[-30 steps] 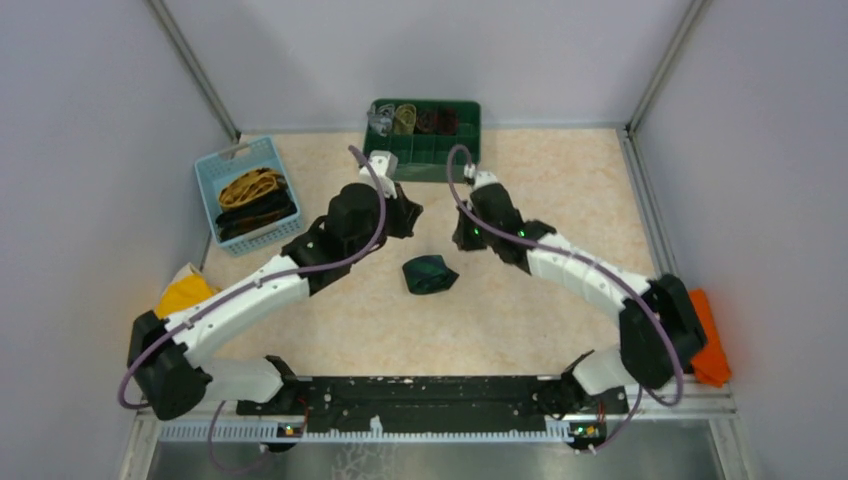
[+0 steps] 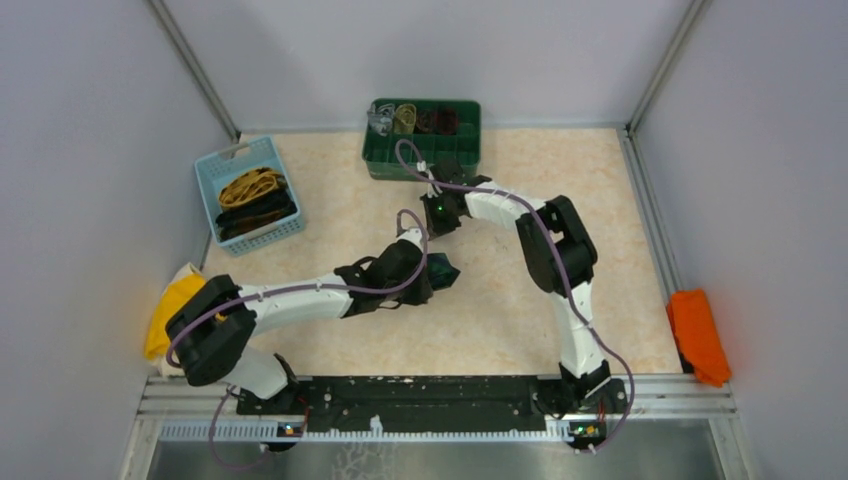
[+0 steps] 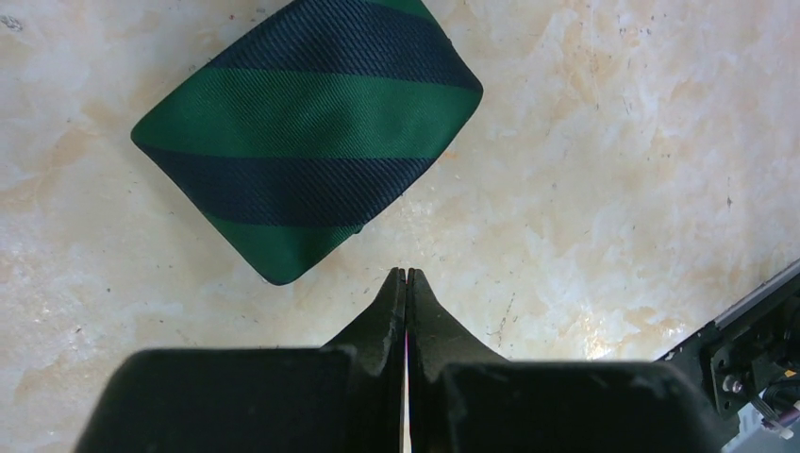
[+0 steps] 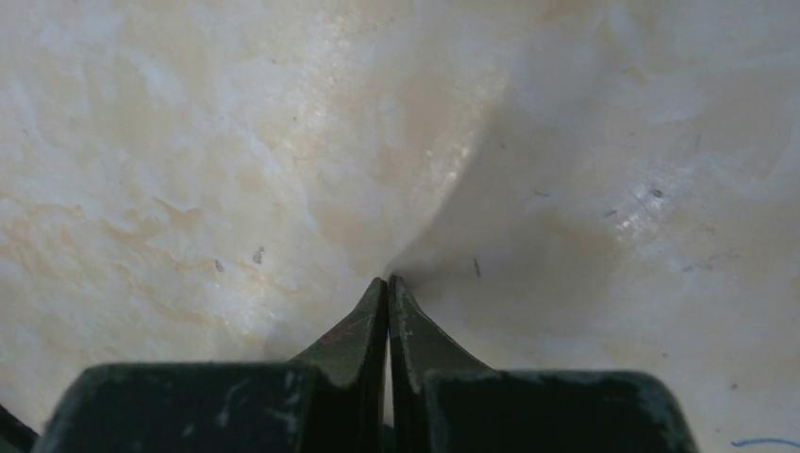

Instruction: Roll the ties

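Observation:
A green and navy striped tie, folded into a flat bundle, lies mid-table and fills the upper left of the left wrist view. My left gripper is low beside the bundle, partly covering it from above; its fingertips are shut with nothing between them, just off the bundle's edge. My right gripper is beyond the tie, toward the green box. In the right wrist view its shut fingertips are over bare, shadowed tabletop, nothing held.
A green divided box with rolled ties stands at the back; a blue basket of ties at the left. Yellow cloth and orange cloth lie at the side edges. The right half of the table is largely clear.
My left gripper has come down and toward the front, beside the tie. My right gripper moved toward the green box and down.

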